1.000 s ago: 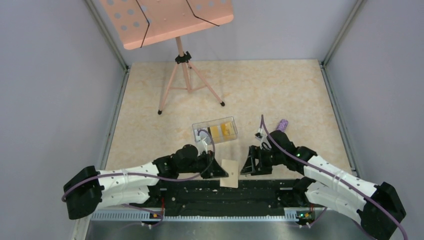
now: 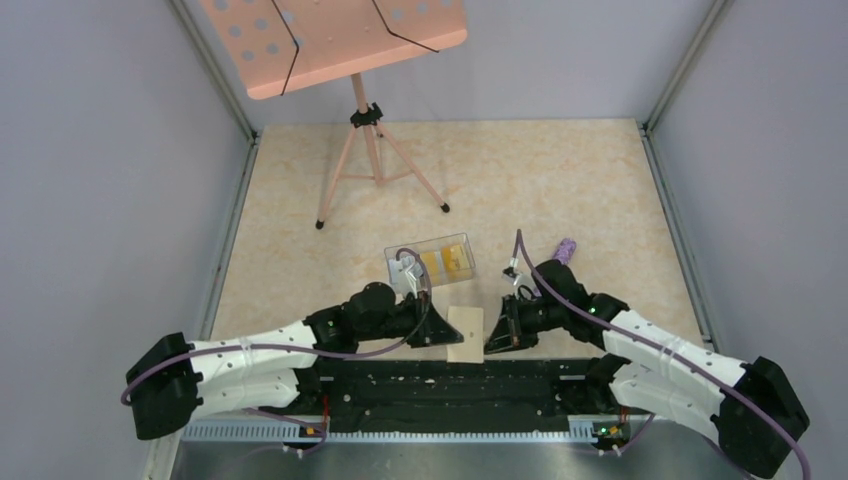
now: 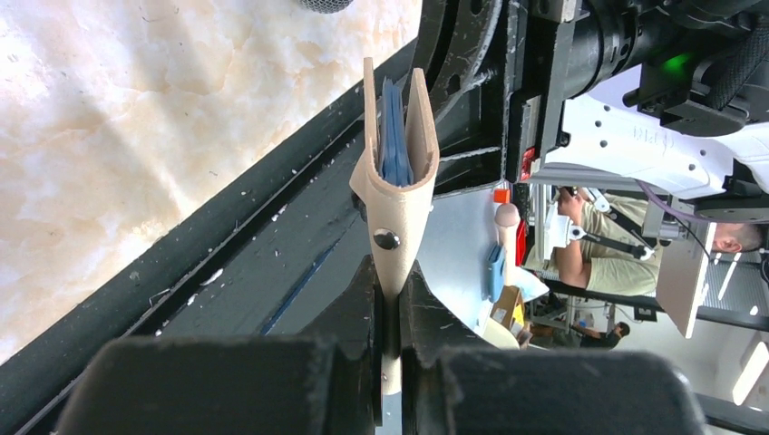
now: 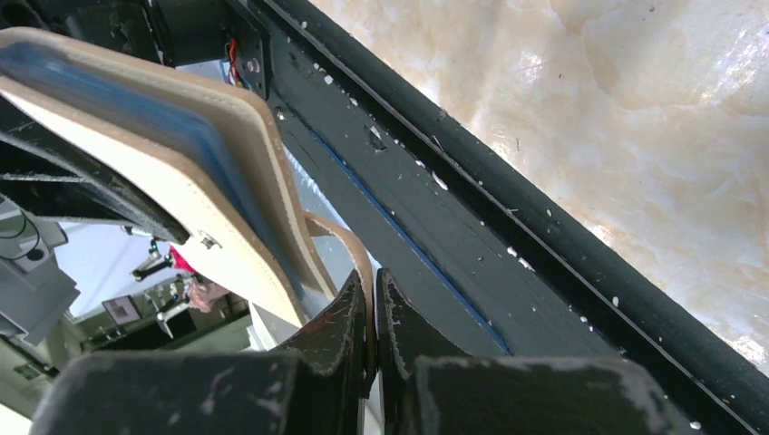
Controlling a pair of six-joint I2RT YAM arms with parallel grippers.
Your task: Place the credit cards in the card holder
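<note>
A beige card holder (image 2: 465, 335) with blue inner sleeves hangs between my two grippers above the table's front edge. My left gripper is shut on its body. In the right wrist view the holder (image 4: 227, 217) stands on edge, its flap strap (image 4: 349, 237) curving out to the right. My right gripper is shut on that strap. Behind the left gripper, yellow and pale cards (image 2: 453, 258) lie in a clear tray (image 2: 440, 239).
A pink music stand (image 2: 365, 117) rises at the back left. A purple patterned object (image 2: 566, 250) lies behind the right arm. The back right of the table (image 2: 540, 170) is bare. A dark rail (image 2: 400, 400) runs along the front.
My right gripper has gone from open to shut, with the strap now between its fingers. The holder has shifted slightly right and away from the front, closer to the right gripper.
</note>
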